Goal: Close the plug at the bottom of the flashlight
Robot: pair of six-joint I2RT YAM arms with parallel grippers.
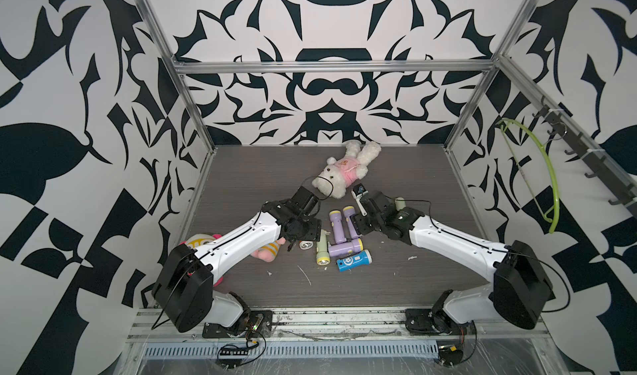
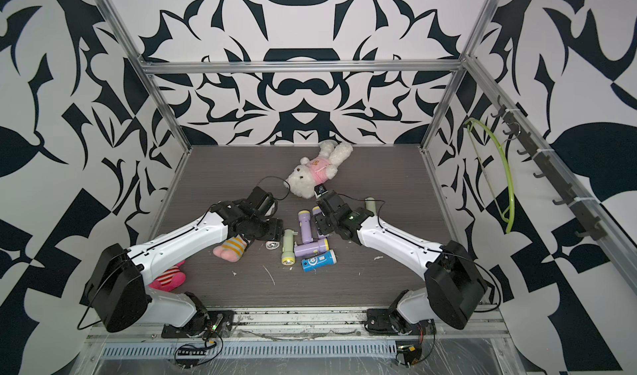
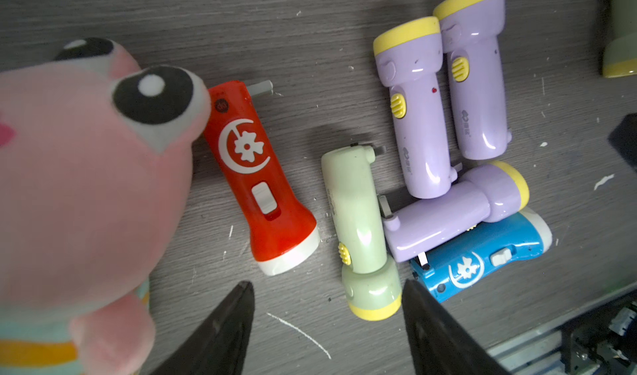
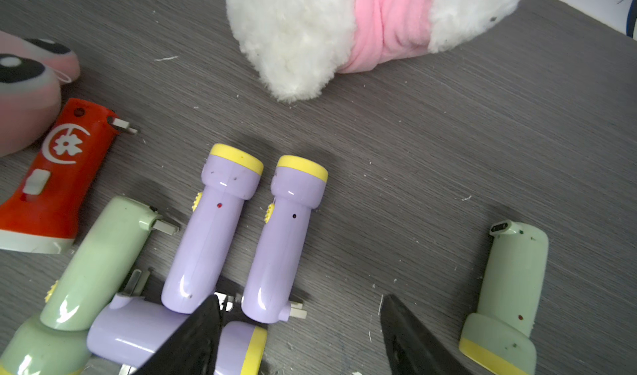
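Over the flashlights my left gripper stands open, nothing between its fingers. A red flashlight (image 3: 255, 169), a pale green one (image 3: 358, 209) and a lying purple one (image 3: 441, 217) each have a plug sticking out at the bottom end. The blue flashlight (image 3: 481, 254) lies against the purple one, a pale tab at its end. Two purple flashlights (image 4: 205, 242) (image 4: 280, 249) lie side by side; the right one's plug (image 4: 297, 310) juts sideways. My right gripper is open above the table, right beside them.
A pink plush (image 3: 86, 196) lies against the red flashlight on the left. At the back rests a white plush (image 1: 341, 172) in a pink shirt. Another green flashlight (image 4: 511, 288) lies alone at right. Bare table (image 4: 398, 196) separates it from the purple pair.
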